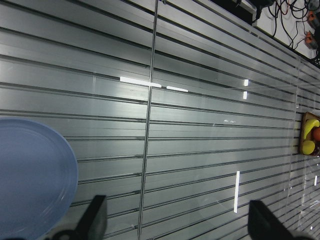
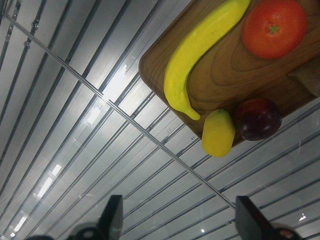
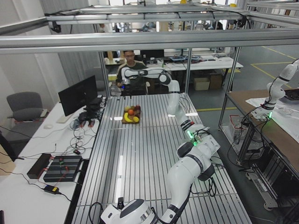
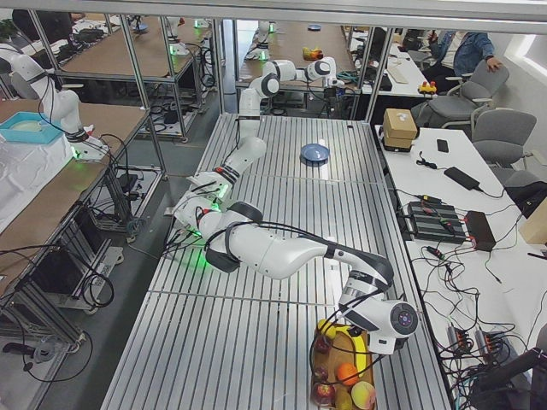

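A wooden tray (image 2: 225, 75) holds a banana (image 2: 190, 55), an orange (image 2: 275, 30), a yellow lemon or mango (image 2: 218, 135), a dark red fruit (image 2: 257, 120) and other fruit. My right gripper hangs beside it, open, nothing between its fingers. In the left wrist view, a blue plate (image 1: 30, 175) lies beside my left gripper, which is open and empty. The camera right view shows the plate (image 4: 314, 154) at the table's far end, the tray at its near end.
The slatted metal table (image 4: 205, 342) is largely clear between plate and tray. Desks with cables, boxes and electronics (image 4: 436, 222) run along one side; frame posts stand around the table.
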